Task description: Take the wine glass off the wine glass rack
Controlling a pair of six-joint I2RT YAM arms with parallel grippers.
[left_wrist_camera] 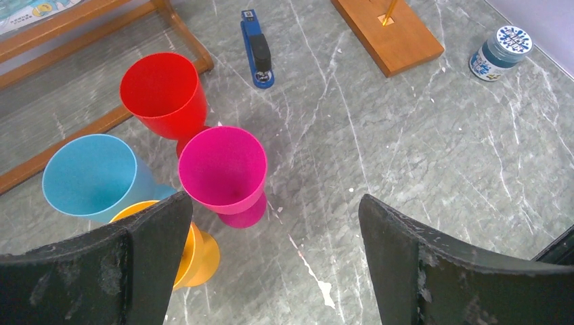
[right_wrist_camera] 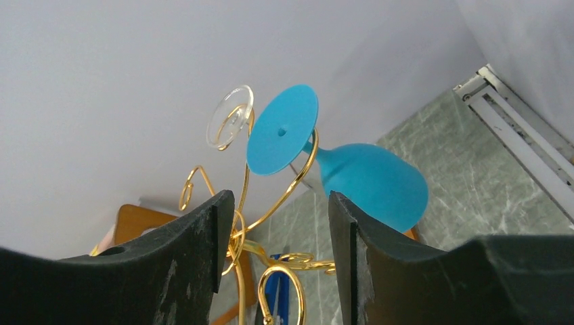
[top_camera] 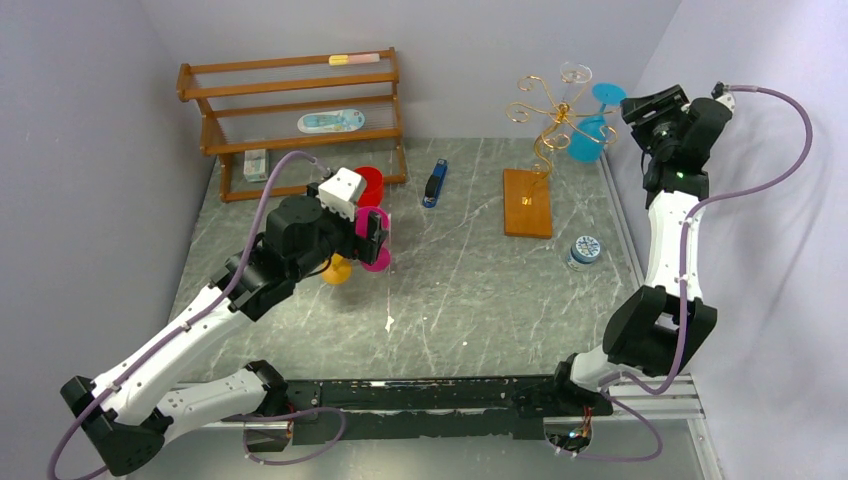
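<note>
A gold wire rack (top_camera: 560, 118) on a wooden base (top_camera: 527, 215) holds a blue wine glass (top_camera: 587, 140), upside down with its disc foot up, and a clear glass (right_wrist_camera: 230, 118). My right gripper (top_camera: 642, 112) is beside the blue glass at the rack's right; in the right wrist view its fingers stand apart below that glass's foot, nothing seen held. My left gripper is open above the cups at the table's left, with nothing between its fingers.
Red (left_wrist_camera: 162, 88), pink (left_wrist_camera: 223, 166), blue (left_wrist_camera: 91, 176) and yellow (left_wrist_camera: 200, 264) cups stand left. A wooden shelf (top_camera: 290, 88), stapler (top_camera: 435, 185) and jar (top_camera: 584, 252) are around. The middle front is clear; walls flank the table.
</note>
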